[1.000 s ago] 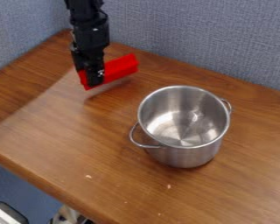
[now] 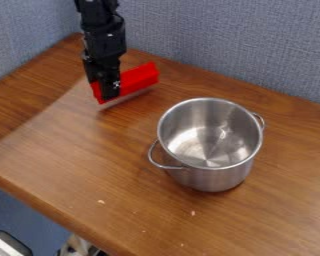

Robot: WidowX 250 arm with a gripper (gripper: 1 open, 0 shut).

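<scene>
A red rectangular block [image 2: 135, 80] is at the upper left of the wooden table [image 2: 83, 180]. My black gripper [image 2: 105, 84] comes down from above onto its left part, shut on the block; its fingertips are partly hard to make out against it. A steel pot [image 2: 211, 155] with two loop handles stands upright to the right and nearer the camera, apart from the block.
Grey padded walls [image 2: 243, 40] border the table at the back and left. The table's left-front edge drops to a blue floor at the lower left. The middle-left and right of the table are clear.
My gripper and the red block have shifted very slightly since a second ago. The pot has not moved.
</scene>
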